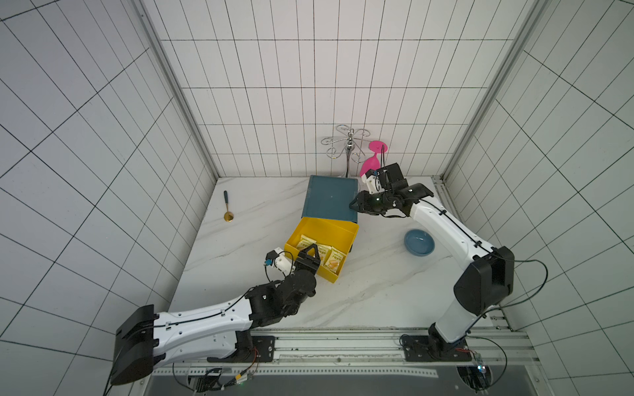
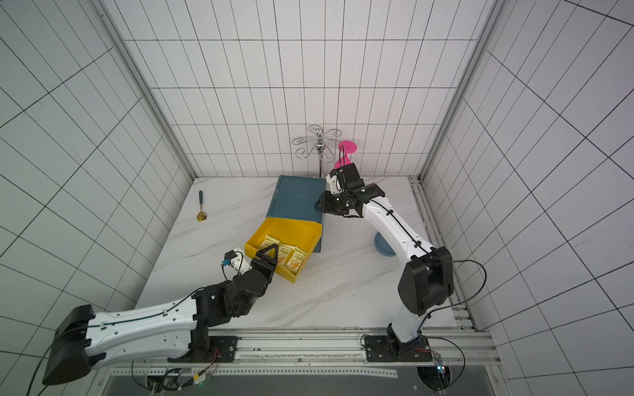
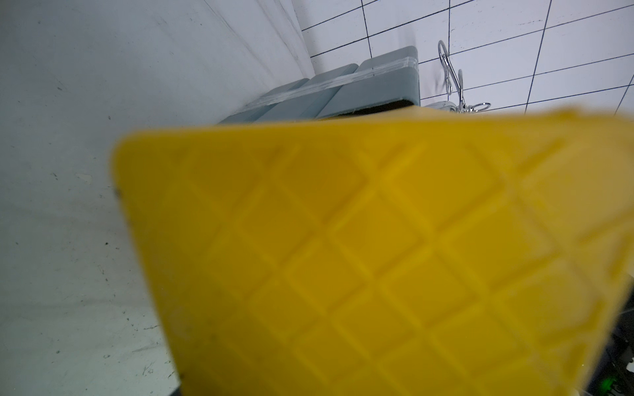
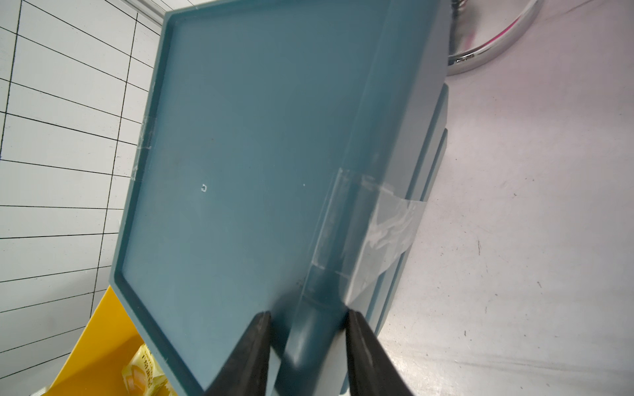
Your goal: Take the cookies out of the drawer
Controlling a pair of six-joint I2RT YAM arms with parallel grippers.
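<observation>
A yellow drawer (image 1: 333,227) is pulled out in front of the grey-blue cabinet (image 1: 329,194), holding several cream cookie packets (image 1: 333,259). My left gripper (image 1: 308,254) is shut at the drawer's front; its yellow front (image 3: 376,264) fills most of the left wrist view, where the fingertips are hidden. My right gripper is shut on the raised side edge of the cabinet's top, with fingers either side of it.
A blue bowl (image 1: 418,242) stands at right, a gold-ended utensil (image 1: 228,215) lies at left. A metal rack (image 1: 350,142) and pink object (image 1: 374,151) are at the back. The left of the counter is mostly clear.
</observation>
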